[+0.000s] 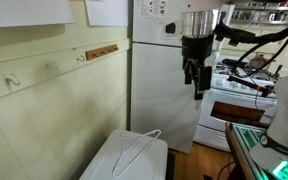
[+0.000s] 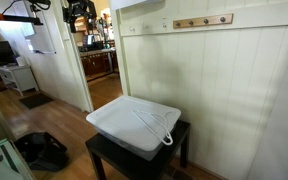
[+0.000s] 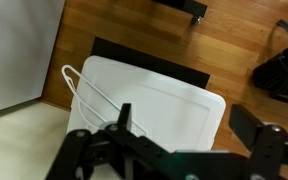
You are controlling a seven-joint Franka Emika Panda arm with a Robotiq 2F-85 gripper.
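Observation:
A white clothes hanger (image 2: 157, 124) lies on the white lid of a plastic bin (image 2: 134, 117). From above, in the wrist view, the hanger (image 3: 93, 88) rests over the left part of the lid (image 3: 183, 112), its lower end hidden by my gripper. High above the bin and apart from it, my gripper is open, with the lid and part of the hanger visible between its fingers. In exterior view 1 the gripper (image 1: 195, 88) hangs in front of the fridge, pointing down.
Wooden pegs sit on a wall rail (image 2: 205, 20) above the bin, and hooks (image 1: 13, 79) line it further along. The bin stands on a dark table (image 2: 181, 132). A black bag (image 2: 42, 152) lies on the wooden floor. A white stove (image 1: 229, 105) stands beyond the fridge (image 1: 159, 95).

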